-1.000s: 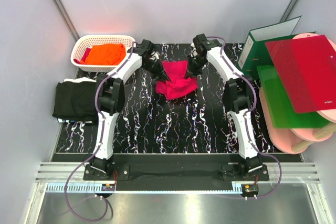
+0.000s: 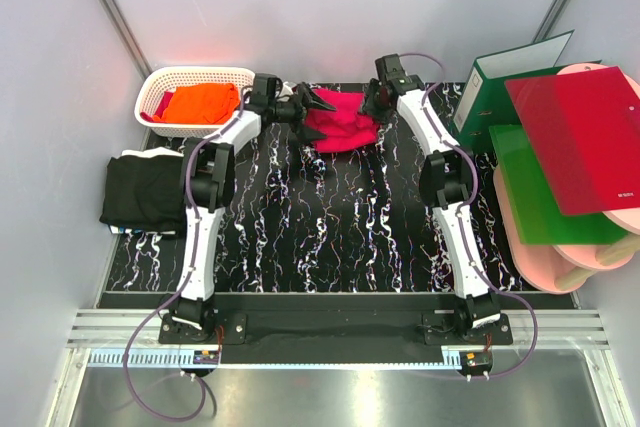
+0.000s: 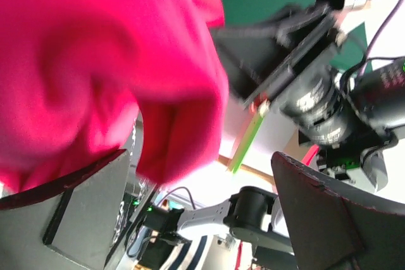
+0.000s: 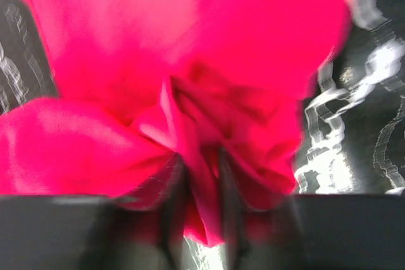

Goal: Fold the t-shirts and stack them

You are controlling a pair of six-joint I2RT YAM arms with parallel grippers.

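A crumpled red shirt (image 2: 345,127) lies at the back middle of the table, between my two grippers. At its left side my left gripper (image 2: 316,118) is open; in the left wrist view its fingers (image 3: 88,219) stand wide apart, with a loose fold of the red cloth (image 3: 177,112) hanging in front of them. On the right side is my right gripper (image 2: 371,111). A narrow ridge of cloth (image 4: 201,188) runs between its close-set, blurred fingers (image 4: 152,213); whether they pinch it is unclear. An orange shirt (image 2: 200,103) sits in the white basket (image 2: 150,115).
Folded dark cloth (image 2: 145,192) lies at the left edge. On the right stand a green binder (image 2: 480,97), a red folder (image 2: 585,137) and a pink shelf (image 2: 515,232). The front middle of the table is clear.
The red shirt has shifted toward the back wall, and its front edge lies farther back. My left gripper has moved back and turned, its fingers spreading wide. The right gripper has moved slightly.
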